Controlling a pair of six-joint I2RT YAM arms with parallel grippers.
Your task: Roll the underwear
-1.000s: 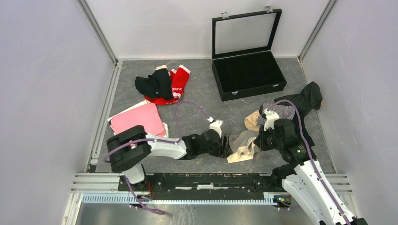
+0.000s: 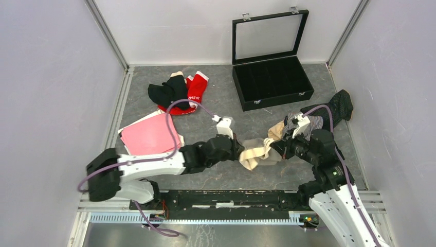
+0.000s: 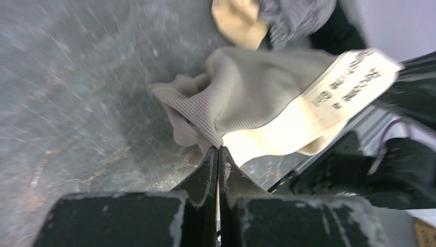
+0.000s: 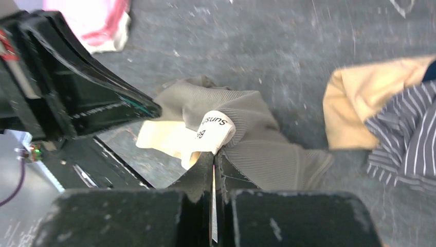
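Note:
Taupe underwear with a cream waistband stretches, partly blurred, between my two grippers in the top view. My left gripper [image 2: 239, 150] is shut on one edge of it; in the left wrist view the ribbed fabric [image 3: 211, 110] runs into the fingertips. At the opposite end, my right gripper [image 2: 279, 147] is shut on the cream, lettered part [image 4: 216, 128], which curls over at its tips in the right wrist view. Below and to the right of those tips, the taupe fabric [image 4: 272, 162] hangs loosely.
A tan cloth [image 2: 276, 131] and a striped cloth [image 2: 308, 123] lie close behind my right gripper. At the back stands an open black box [image 2: 272, 82] with compartments. Pink folded cloth [image 2: 149, 135] and a red-and-black pile [image 2: 180, 92] occupy the left. Grey table shows around the underwear.
My left gripper has closed on the underwear's edge and is now further left and slightly higher in the view. My right gripper has shifted slightly left and up. The fabric is now stretched between them.

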